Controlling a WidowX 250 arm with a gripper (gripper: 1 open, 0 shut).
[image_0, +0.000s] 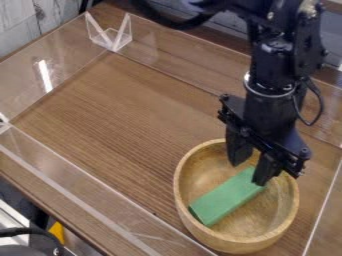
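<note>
The black robot arm hangs down from the top right, its gripper (261, 155) low over the back part of a round wooden bowl (197, 190). A green block (221, 205) lies flat in the bowl, slightly below and in front of the gripper. The gripper's fingers are open.
A clear plastic container (107, 35) stands at the back left of the wooden table (100, 120). The left and middle of the table are otherwise clear. A black object with a yellow part lies at the bottom left edge.
</note>
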